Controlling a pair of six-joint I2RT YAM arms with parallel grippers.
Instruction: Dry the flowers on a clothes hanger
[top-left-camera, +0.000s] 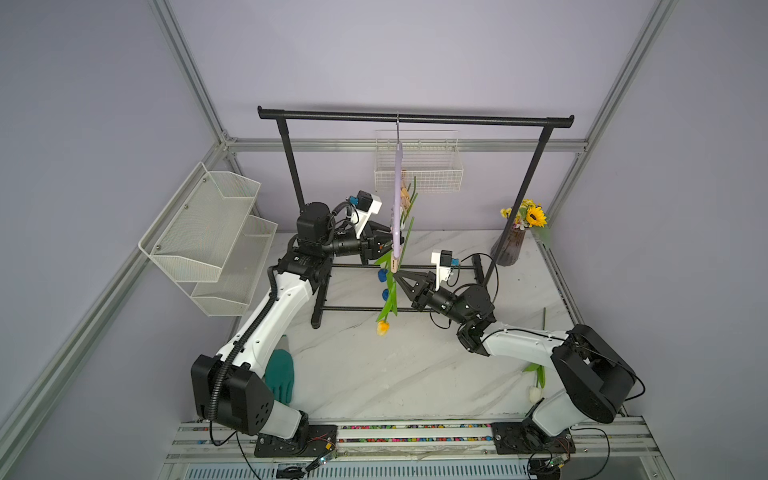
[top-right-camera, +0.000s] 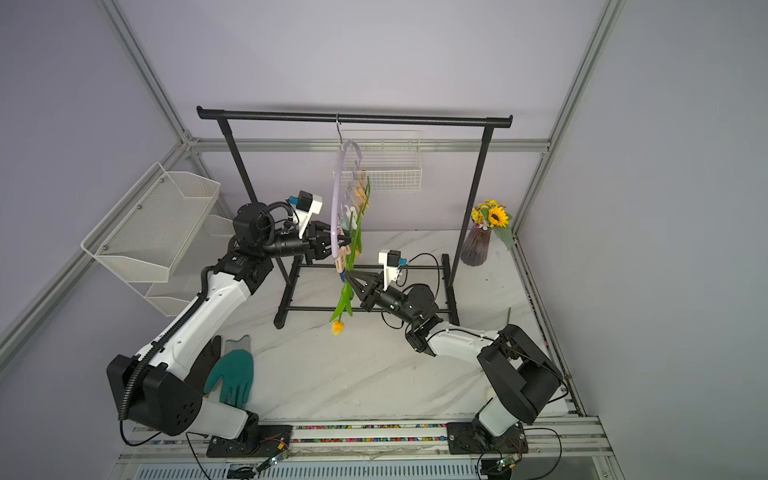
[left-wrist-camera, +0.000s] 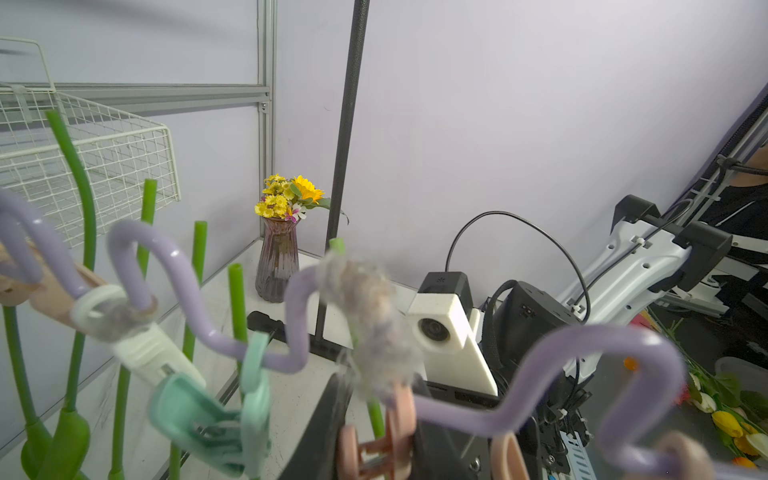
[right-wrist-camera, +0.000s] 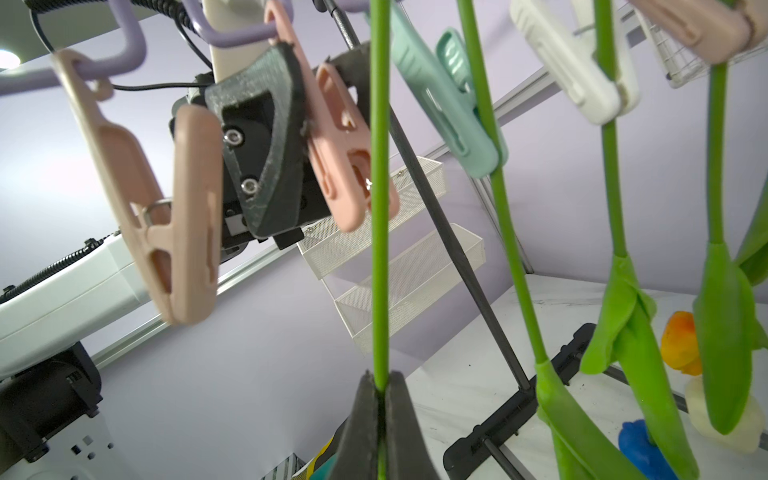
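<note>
A lilac clip hanger (top-left-camera: 397, 192) (top-right-camera: 335, 208) hangs from the rack, with several green flower stems clipped to it, heads downward. My left gripper (top-left-camera: 393, 240) is at the hanger's front part, shut on a pink clip (right-wrist-camera: 340, 160) in the right wrist view. My right gripper (top-left-camera: 397, 274) is shut on a green stem (right-wrist-camera: 380, 304), which rises past that pink clip; its yellow flower (top-left-camera: 383, 327) (top-right-camera: 337, 328) hangs below.
A black rack (top-left-camera: 336, 113) frames the work. A vase of flowers (top-left-camera: 510, 244) stands back right, white shelves (top-left-camera: 192, 264) are on the left wall, and a teal glove (top-right-camera: 232, 376) lies front left. The middle front table is mostly clear.
</note>
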